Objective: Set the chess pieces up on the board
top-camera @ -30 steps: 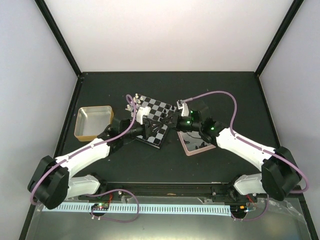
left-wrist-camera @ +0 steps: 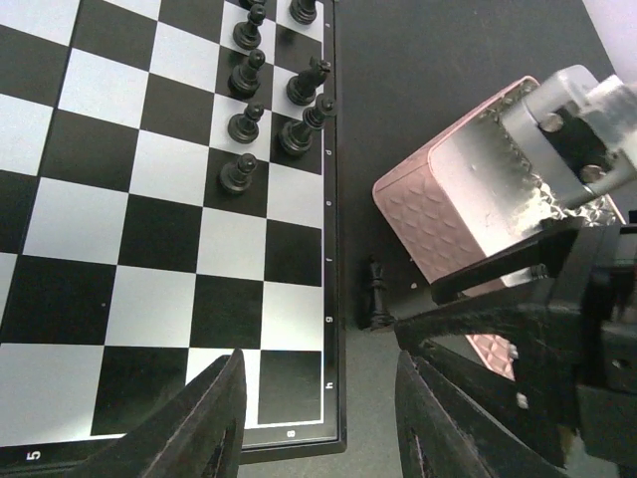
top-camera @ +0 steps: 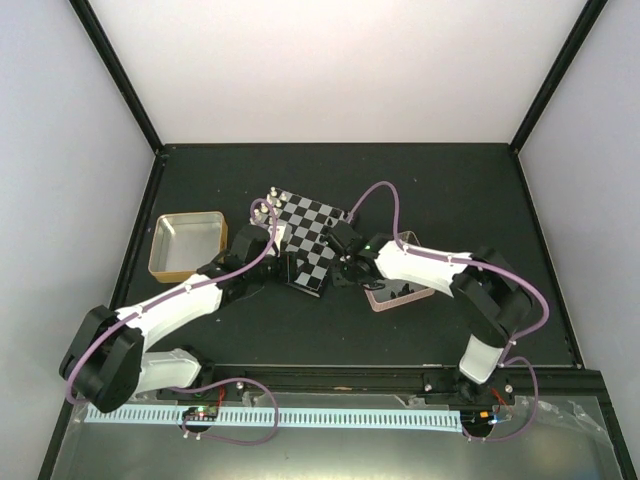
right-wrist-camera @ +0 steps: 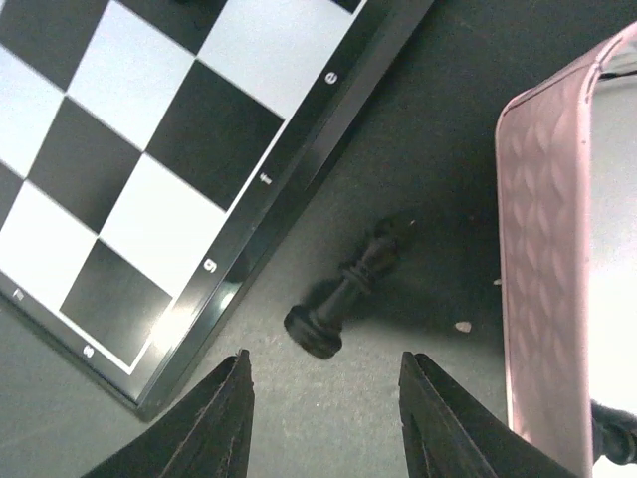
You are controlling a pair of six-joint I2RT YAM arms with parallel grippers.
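A black chess piece lies on its side on the dark table between the chessboard's edge and the pink container. My right gripper is open over it, nothing between its fingers. My left gripper hangs over the near corner of the chessboard, open and empty. In the left wrist view several black pieces stand upright on the board's squares along one side. In the top view white pieces stand along the board's far left edge, partly behind the left arm.
An empty tan tray sits left of the board. The pink container holds dark pieces, partly hidden by the right arm. The back of the table is clear.
My right arm has swung round, its gripper moving from over the board toward the near gap beside the pink container. My left arm has shifted slightly.
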